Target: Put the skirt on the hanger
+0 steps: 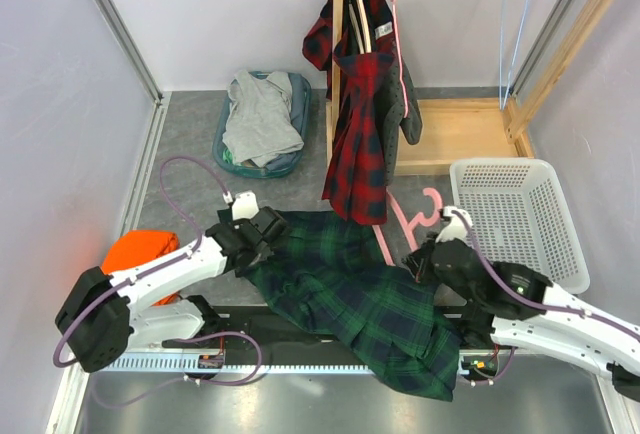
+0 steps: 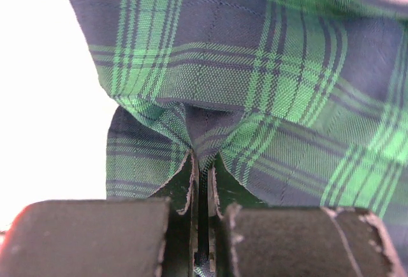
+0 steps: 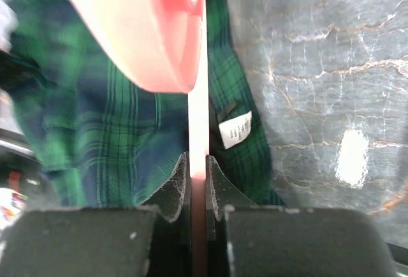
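A dark green plaid skirt (image 1: pixel 350 294) is spread across the floor's front and over the front edge. My left gripper (image 1: pixel 255 239) is shut on a gathered fold at its left part; in the left wrist view the fingertips (image 2: pixel 190 184) pinch the cloth (image 2: pixel 293 73). My right gripper (image 1: pixel 430 254) is shut on the pink hanger (image 1: pixel 415 224), whose pink strip (image 3: pixel 199 124) runs between the fingers in the right wrist view, above the skirt and its white label (image 3: pixel 234 130).
A wooden rack (image 1: pixel 450 134) holds red plaid and grey garments (image 1: pixel 355 154). A white basket (image 1: pixel 515 219) stands right, a bin with grey cloth (image 1: pixel 260 119) at back left, orange cloth (image 1: pixel 135 249) at left. Grey floor (image 1: pixel 195 204) is occupied left of the rack by the bin with grey cloth.
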